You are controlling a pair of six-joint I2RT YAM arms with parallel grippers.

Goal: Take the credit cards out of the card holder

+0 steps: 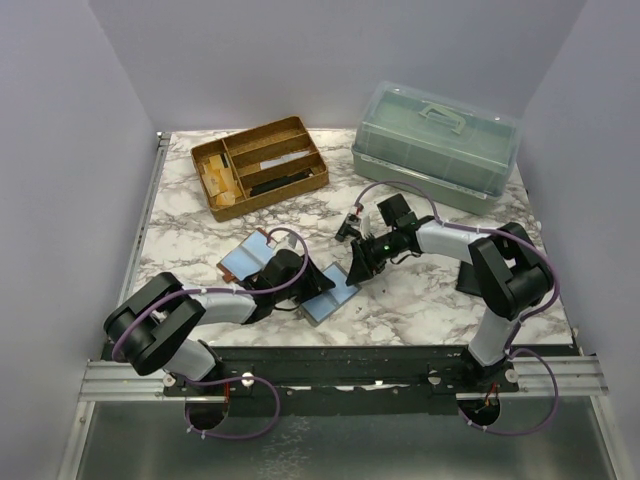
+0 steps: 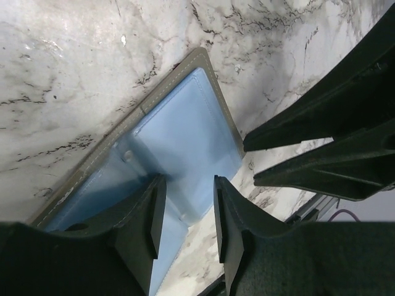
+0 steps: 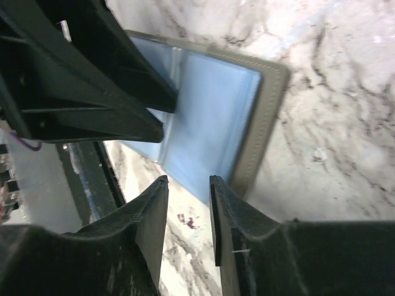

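An open card holder with grey edging and pale blue card panels lies on the marble table at front centre; in the right wrist view its right panel shows a raised strip along one edge. My left gripper is over the left part of the holder, fingers part open, nothing clearly between them. My right gripper is at the holder's right edge, fingers apart, with only panel and table showing between them. The two grippers are close together over the holder.
A second blue card holder lies to the left. A wooden divided tray stands at the back left, a translucent lidded box at the back right. A dark object lies at the right.
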